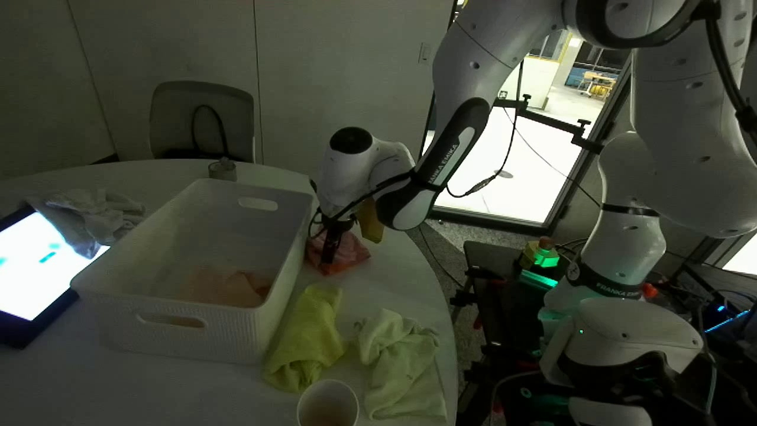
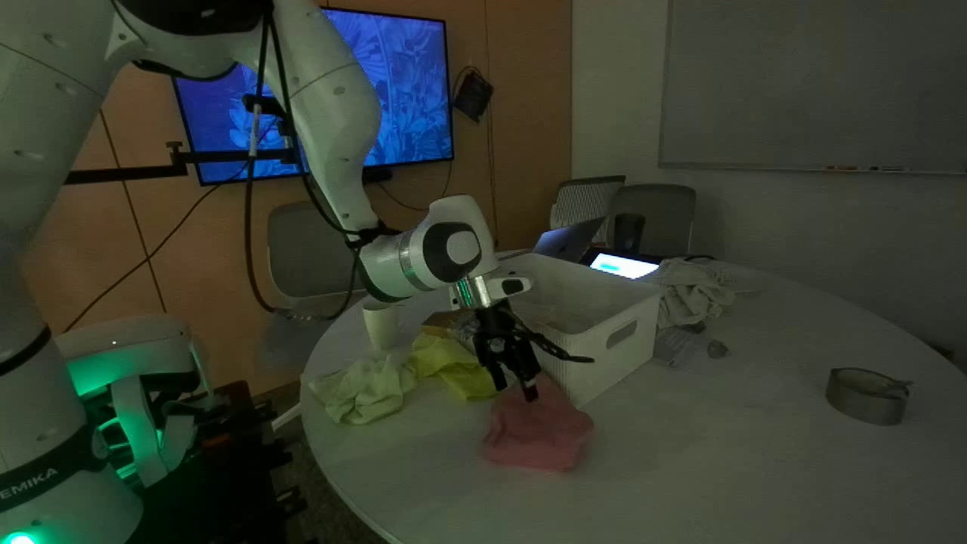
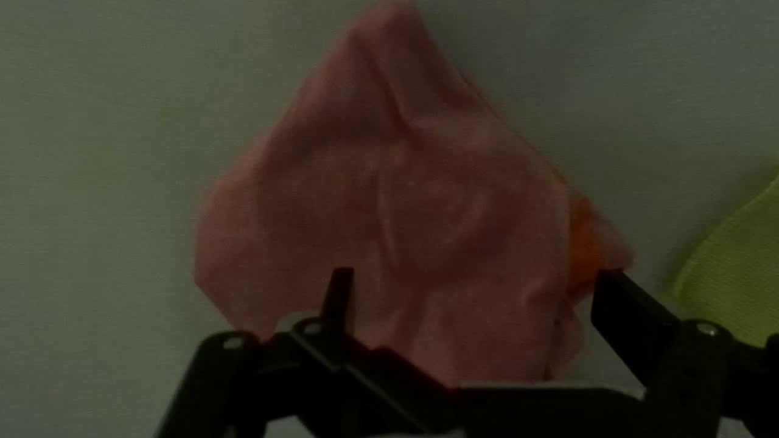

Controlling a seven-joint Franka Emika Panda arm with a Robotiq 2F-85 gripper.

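A crumpled pink cloth lies on the table beside the white basket, with a strip of orange showing along one edge. Above it hangs my gripper, its fingers spread wide and pointing down; nothing is held between them. In the second exterior view the fingertips are over the far part of the pink cloth; whether they touch it I cannot tell. The white basket contains a peach-orange cloth. On the table nearby lie a yellow cloth and a pale green cloth.
A white cup stands at the table's near edge. Beyond the basket are a lit tablet and a grey cloth. A grey ring-shaped object sits on the otherwise largely clear side of the table.
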